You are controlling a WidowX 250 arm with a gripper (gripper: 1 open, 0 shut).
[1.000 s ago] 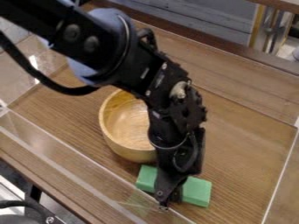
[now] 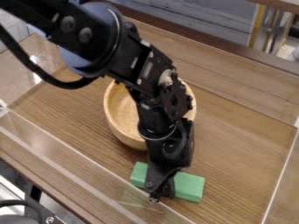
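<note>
My black gripper point(image 2: 160, 184) reaches down in the camera view onto a green rectangular block point(image 2: 187, 186) lying near the front edge of the wooden table. Its fingers are closed on the block, though the arm hides part of the grip. Behind the arm sits a round tan bowl point(image 2: 118, 109), mostly hidden by the arm.
The wooden table point(image 2: 233, 140) is clear to the right and back. A transparent panel edge runs along the front left, with dark cables below it at the lower left corner.
The gripper and green block have shifted slightly left. The upper arm has moved a little left as well.
</note>
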